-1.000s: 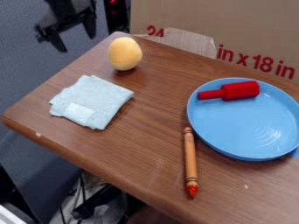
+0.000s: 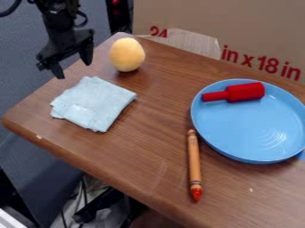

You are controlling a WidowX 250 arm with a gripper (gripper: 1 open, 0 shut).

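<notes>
My black gripper (image 2: 71,61) hangs at the upper left, over the table's left edge, left of a pale yellow egg-shaped object (image 2: 127,54) and above a folded light blue cloth (image 2: 93,104). Its fingers are apart, with nothing seen between them. A blue plate (image 2: 248,134) on the right holds a red cylindrical object with a handle (image 2: 244,92). An orange crayon (image 2: 194,165) lies left of the plate, pointing toward the front.
A cardboard box (image 2: 226,36) stands behind the wooden table (image 2: 131,165). The table's middle and front left are clear. Cables and other items lie below the left edge.
My gripper has moved downward from the upper left, toward the level of the table. The objects on the table have not moved.
</notes>
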